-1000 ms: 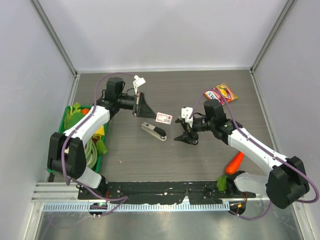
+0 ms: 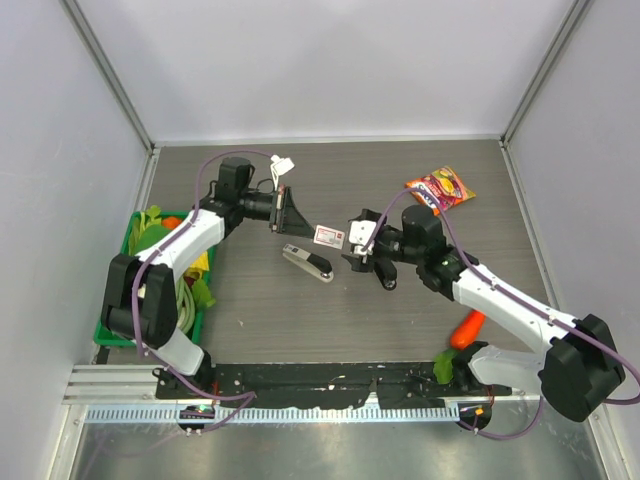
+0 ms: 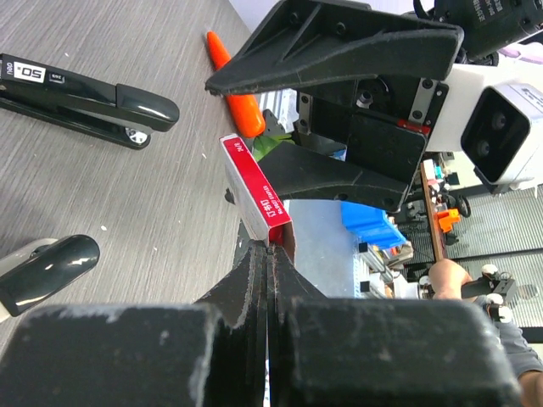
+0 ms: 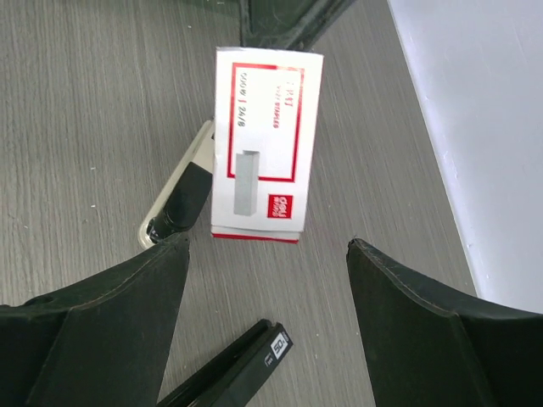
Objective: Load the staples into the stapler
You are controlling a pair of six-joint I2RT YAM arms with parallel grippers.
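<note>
A small white staple box (image 2: 329, 237) with red sides is held up over the table. My left gripper is shut on one end edge of the staple box. In the right wrist view, the box's printed face (image 4: 265, 144) is turned to the camera. My right gripper stands open around the near end of the box, its fingers (image 4: 153, 292) apart from it on both sides. A white stapler with a black end (image 2: 307, 262) lies below the box. The black stapler (image 3: 85, 100) lies to its right, partly hidden under the right gripper in the top view.
A green basket (image 2: 127, 240) with vegetables stands at the left. A red snack bag (image 2: 441, 188) lies at the back right, and a carrot (image 2: 467, 328) near the front right. The front middle of the table is clear.
My right gripper has turned and shifted away from the front edge, level with the box, its fingers now closer around the box's end. The left gripper and box have moved slightly right.
</note>
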